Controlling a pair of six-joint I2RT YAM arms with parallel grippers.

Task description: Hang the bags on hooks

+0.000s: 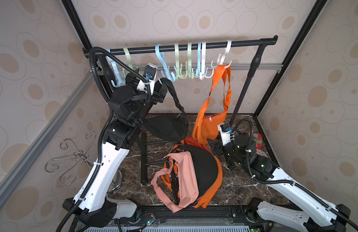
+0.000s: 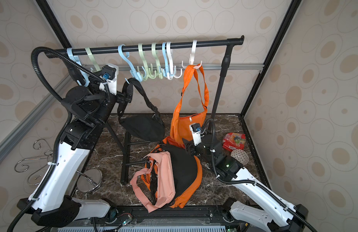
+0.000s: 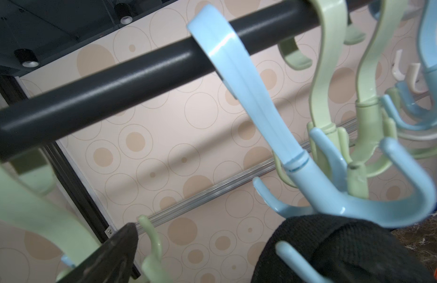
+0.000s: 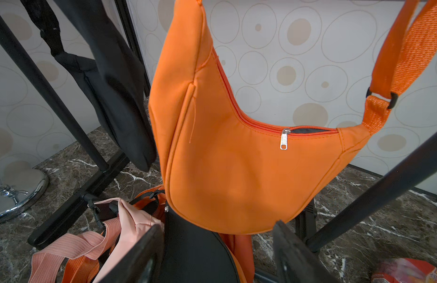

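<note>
The black bag hangs below the rail, its strap looped at the lower prongs of a light blue hook. My left gripper is up beside that hook and the top of the strap; its fingers are open. One dark finger shows at the lower left of the left wrist view, apart from the strap. An orange bag hangs by its strap from a white hook farther right. Low in front of it, my right gripper stands open with nothing between its fingers.
Several green, blue and white hooks crowd the middle of the black rail. A pink bag lies on a black and orange backpack on the floor. A metal stand is at left, a red packet at right.
</note>
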